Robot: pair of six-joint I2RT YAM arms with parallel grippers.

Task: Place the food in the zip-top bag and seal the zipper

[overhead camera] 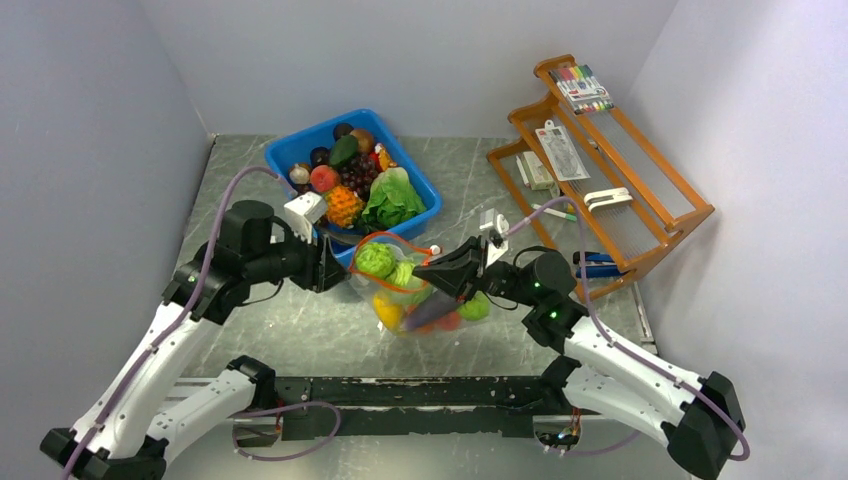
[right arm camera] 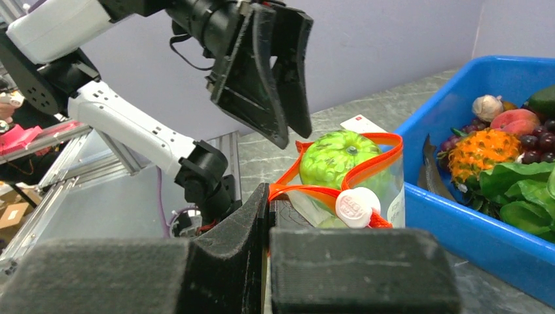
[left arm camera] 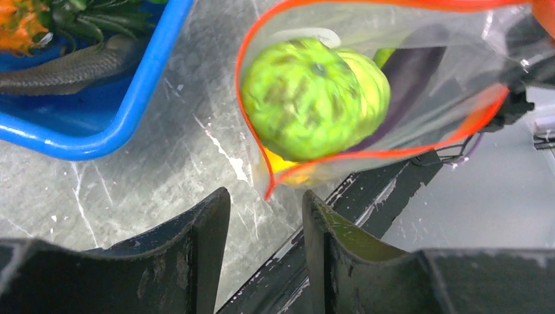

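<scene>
The clear zip top bag (overhead camera: 390, 310) with orange zipper hangs from my right gripper above the counter, mouth open, holding green round produce (left arm camera: 301, 98), an eggplant (overhead camera: 432, 310) and yellow and red items. My right gripper is shut on the bag's rim by the white zipper slider (right arm camera: 357, 207). My left gripper (overhead camera: 330, 270) is open just left of the bag, its fingertips near the orange corner, nothing between them.
The blue bin (overhead camera: 425, 190) of fruit, vegetables and a fish sits directly behind the bag. A wooden shelf (overhead camera: 650, 240) with stationery stands at right. Counter space is clear at front left.
</scene>
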